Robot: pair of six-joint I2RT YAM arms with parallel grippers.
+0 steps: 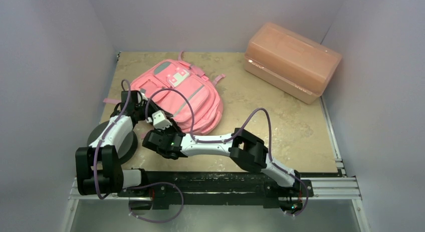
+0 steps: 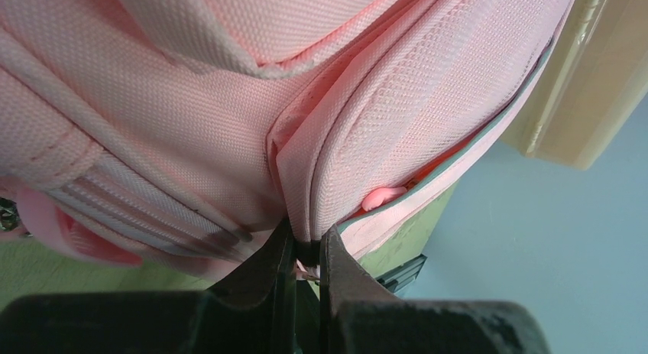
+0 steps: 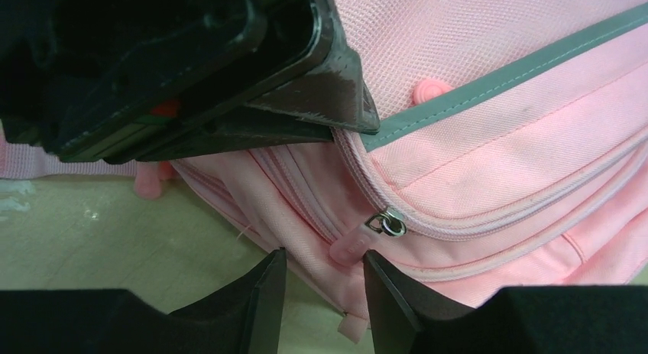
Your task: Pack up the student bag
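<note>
A pink backpack lies on the table at the back left. My left gripper is shut on a fold of its fabric beside a zipped edge, as the left wrist view shows. In the right wrist view my right gripper stands open, its fingers apart. A pink zipper pull with a metal ring appears between and just beyond those fingertips, not gripped. The dark body of the left gripper covers the upper left of that view and hides part of the bag.
A large closed orange translucent box stands at the back right. A round dark object sits beside the left arm. The table's middle and right front are clear.
</note>
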